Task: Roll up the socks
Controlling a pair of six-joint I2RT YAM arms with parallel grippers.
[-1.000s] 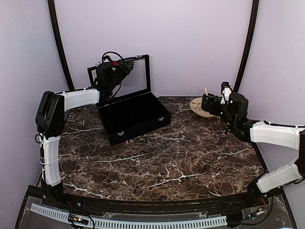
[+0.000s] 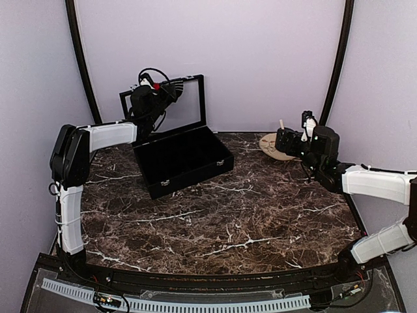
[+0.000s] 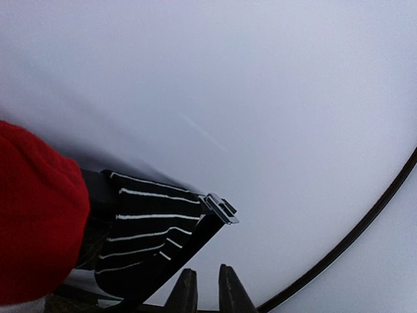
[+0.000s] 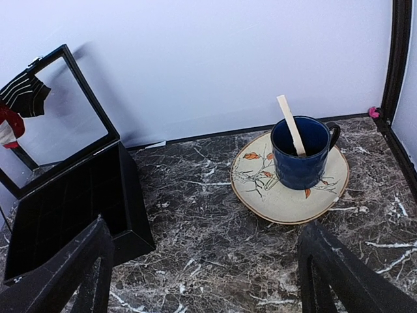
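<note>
A black sock with white stripes hangs by the top edge of the open box lid, close to the lid's metal catch. Beside it is something red, seemingly a second sock, cut off by the view's left edge. Both also show at the far left of the right wrist view, as the striped sock and the red one. My left gripper is partly open near the lid, with nothing visible between its fingertips. On the right, my right gripper stands wide open and empty above the table.
The black box has an empty-looking dark inside, its glass-framed lid raised. At the back right, a blue mug holding a wooden stick stands on a patterned plate. The marble table's front and middle are clear.
</note>
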